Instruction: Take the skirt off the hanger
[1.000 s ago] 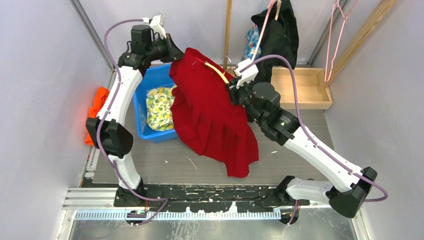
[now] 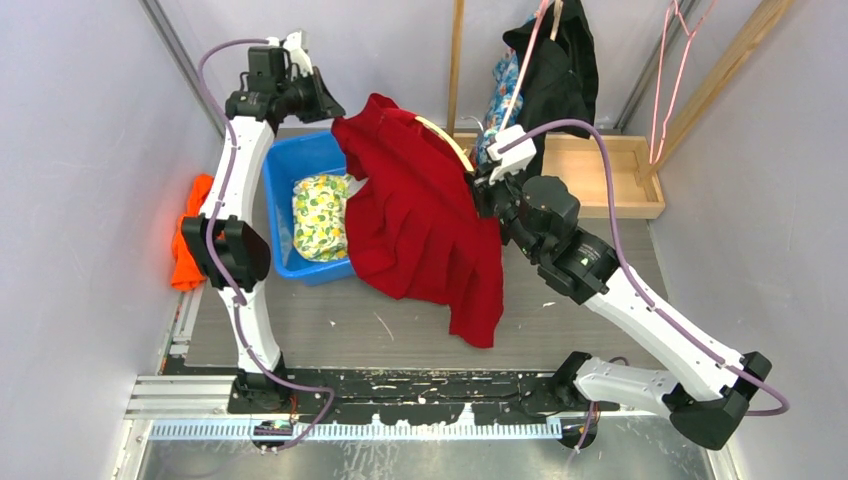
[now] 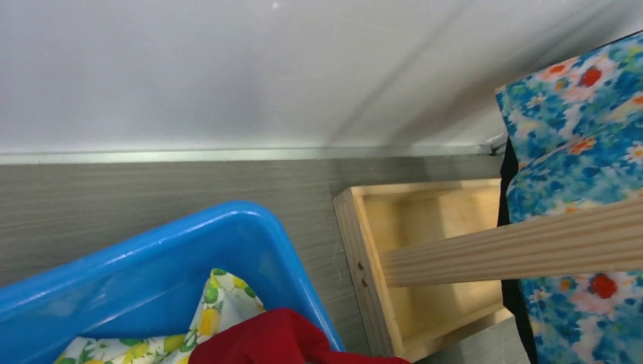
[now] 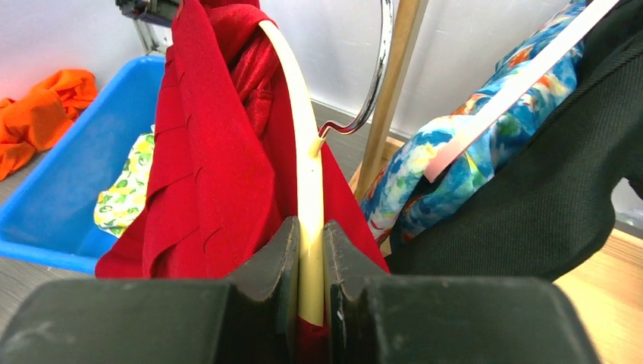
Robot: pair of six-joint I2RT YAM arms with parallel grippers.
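The red skirt (image 2: pixel 420 230) hangs draped over the blue bin and floor. The pale yellow hanger (image 4: pixel 303 121) runs up through its waist fabric, its metal hook curving right. My right gripper (image 2: pixel 480 190) has its fingers around the hanger's arm, with red cloth just below it in the right wrist view. My left gripper (image 2: pixel 330 108) is shut at the skirt's upper left corner; whether cloth is between its fingers is hidden. In the left wrist view only part of the red cloth (image 3: pixel 273 341) shows at the bottom.
A blue bin (image 2: pixel 285 255) holds lemon-print cloth. An orange cloth (image 2: pixel 190 240) lies left. Blue floral and black garments (image 2: pixel 560 70) hang back right beside wooden posts, above a wooden tray (image 2: pixel 600 210). Bare floor lies in front.
My left gripper sank toward the back left. The right gripper shifted slightly right and toward the front. The hanger's upper end and the skirt shifted with them.
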